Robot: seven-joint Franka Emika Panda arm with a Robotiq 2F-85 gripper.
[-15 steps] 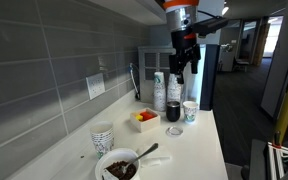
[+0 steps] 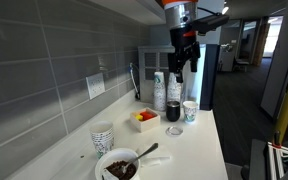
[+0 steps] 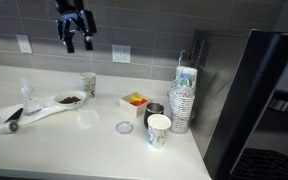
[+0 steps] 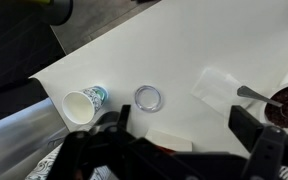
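My gripper is open above the counter, its two fingers well apart with nothing between them. In the exterior views the gripper [image 2: 188, 70] hangs high over the white worktop, clear of everything on it. A white bowl [image 3: 82, 99] with dark contents sits on the worktop, and a spoon [image 4: 256, 95] leans in it. A white paper cup [image 4: 78, 107] stands at the left side of the wrist view. Between them lie a clear round lid [image 4: 147, 98] and a clear flat plastic piece [image 4: 215, 88].
A small wooden box [image 3: 135, 105] with red and yellow items stands by a dark metal cup [image 3: 154, 114]. Stacked cups [image 3: 180, 104] rise beside a dark machine [image 3: 216, 87]. Another cup stack [image 2: 102, 137] is near the wall. The front worktop [image 2: 194, 158] is largely clear.
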